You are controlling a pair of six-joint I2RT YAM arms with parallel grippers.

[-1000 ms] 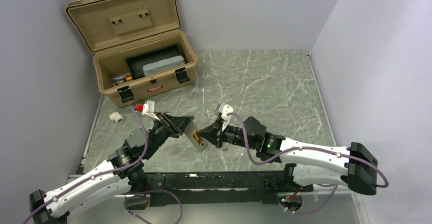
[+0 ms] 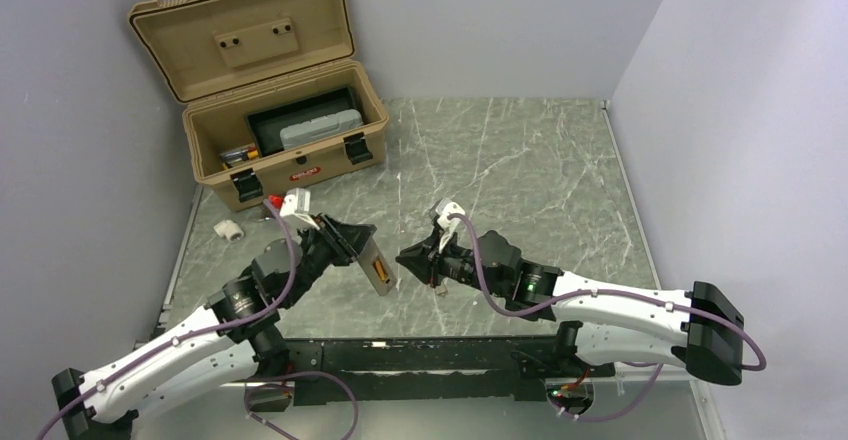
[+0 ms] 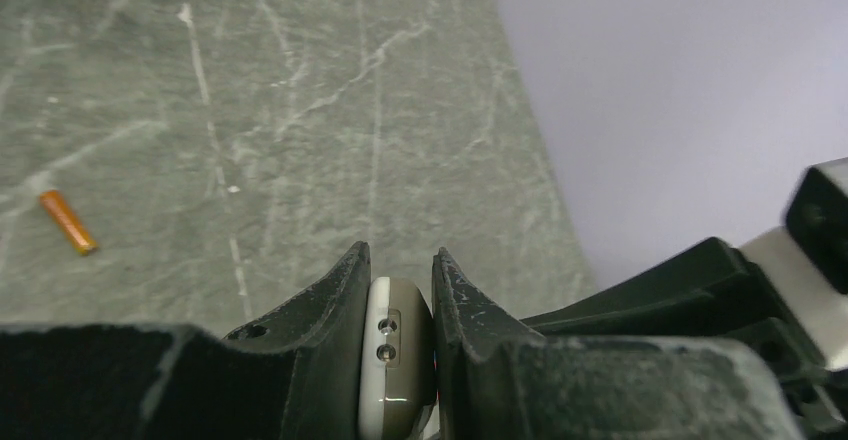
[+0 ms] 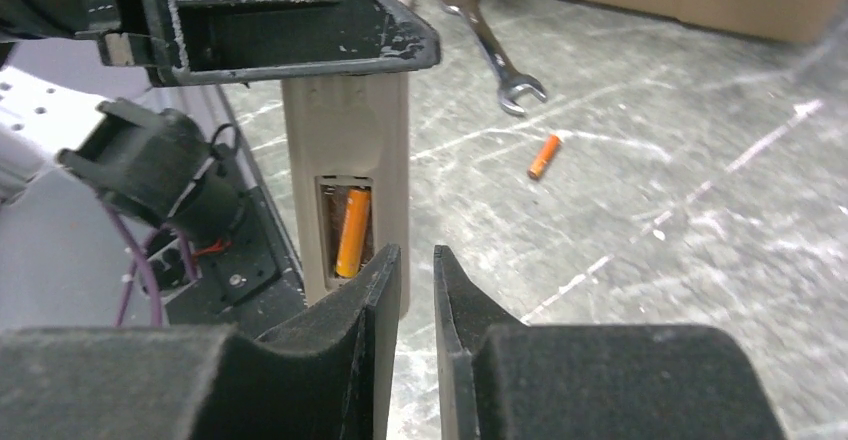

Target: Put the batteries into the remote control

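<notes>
The beige remote control (image 2: pixel 370 260) is held upright by my left gripper (image 2: pixel 355 240), whose fingers are shut on it in the left wrist view. Its open battery compartment holds an orange battery (image 4: pixel 352 232), seen in the right wrist view. My right gripper is part open with nothing visible between its fingertips, just to the right of the remote. A loose orange battery lies on the marble mat, also seen in the left wrist view.
A wrench (image 4: pixel 517 88) lies beyond the loose battery. The tan toolbox (image 2: pixel 335 155) with raised lid stands back left. A white object (image 2: pixel 228 230) lies at left. The right half of the mat is clear.
My left gripper has moved slightly left and up in the top view with the remote. My right gripper has drawn back right from the compartment, where the battery now shows.
</notes>
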